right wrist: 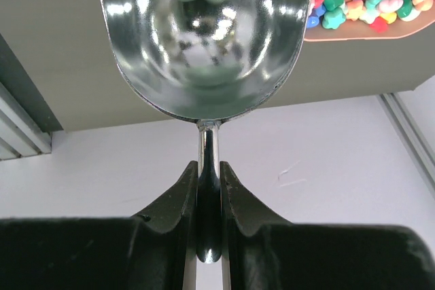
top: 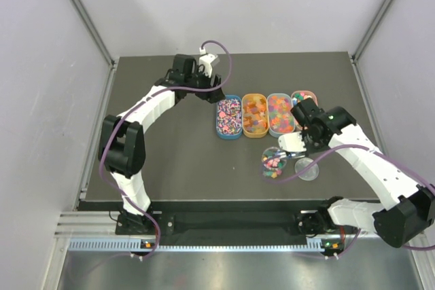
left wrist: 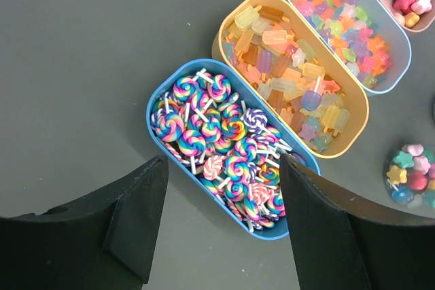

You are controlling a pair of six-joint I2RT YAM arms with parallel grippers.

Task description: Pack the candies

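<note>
A clear round container [top: 274, 166] with colourful candies in its bottom stands at the front middle. My right gripper is shut on the handle of a shiny metal scoop [right wrist: 204, 79]. In the top view that scoop reaches over the container's right side. Blurred greenish shapes show in its bowl; I cannot tell whether they are candies or reflections. My left gripper is open above a blue tray of lollipops [left wrist: 211, 140], its fingers apart and nothing between them. A round clear lid [top: 307, 169] lies right of the container.
Right of the lollipops stand an orange tray of popsicle candies [top: 255, 115], a pale blue tray of star candies [top: 281, 113] and a pink tray of mixed candies [right wrist: 360, 30], partly behind the right arm. The left half of the table is bare.
</note>
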